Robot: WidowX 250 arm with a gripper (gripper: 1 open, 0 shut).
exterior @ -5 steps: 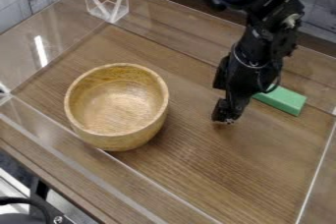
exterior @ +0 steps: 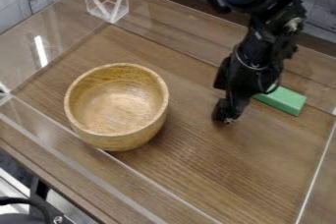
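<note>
My black gripper (exterior: 226, 98) reaches down from the top right to just above the wooden table, its fingers open and dark against the wood. A green block (exterior: 282, 101) lies flat at the right, just beside and partly behind the gripper. Whether anything small sits between the fingertips is hard to tell in the shadow. A round wooden bowl (exterior: 116, 106) stands at the left, apart from the gripper.
A clear plastic holder (exterior: 108, 4) stands at the back left. The table's left edge runs diagonally, with dark cables beyond it at the lower left. The front and middle of the table (exterior: 210, 179) are bare.
</note>
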